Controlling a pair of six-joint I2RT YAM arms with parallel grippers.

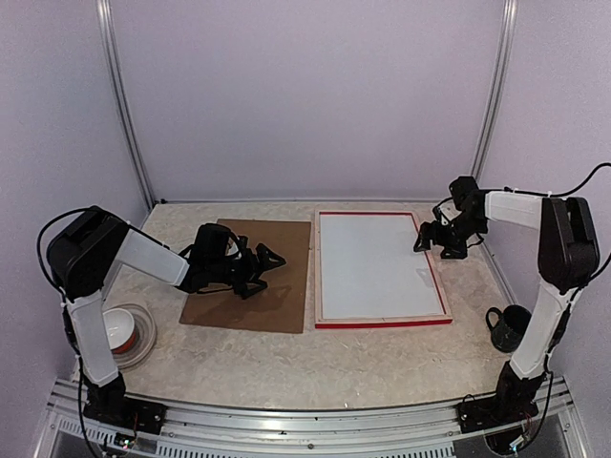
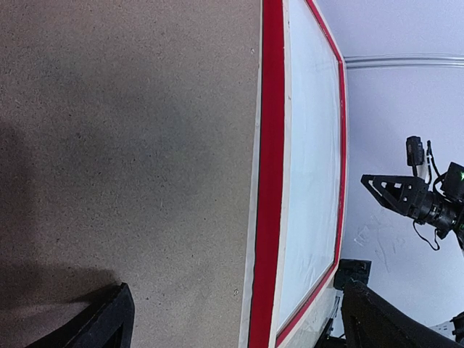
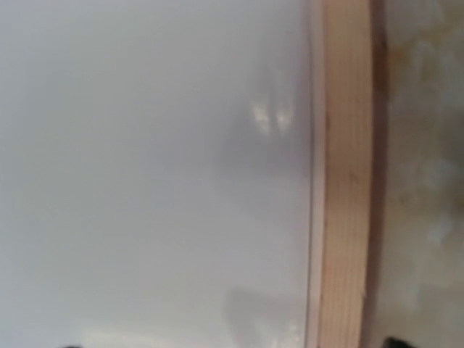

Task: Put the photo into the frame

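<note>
The photo, a white sheet (image 1: 372, 272), lies inside the frame (image 1: 382, 325), which has red and bare-wood edges. In the right wrist view, the sheet (image 3: 159, 174) reaches along the inner side of the wooden edge (image 3: 346, 174). My right gripper (image 1: 437, 246) is over the frame's right edge, its fingers spread and nothing between them. Only dark fingertips (image 3: 395, 342) show at the bottom of the right wrist view. My left gripper (image 1: 263, 273) hovers open and empty over the brown board (image 1: 253, 315). Its fingers (image 2: 105, 322) stand wide apart in the left wrist view.
The brown board lies just left of the frame. A plate (image 1: 143, 348) with a red and white bowl (image 1: 118, 329) stands at the left, and a dark mug (image 1: 510, 329) at the right. Free table lies in front of the frame.
</note>
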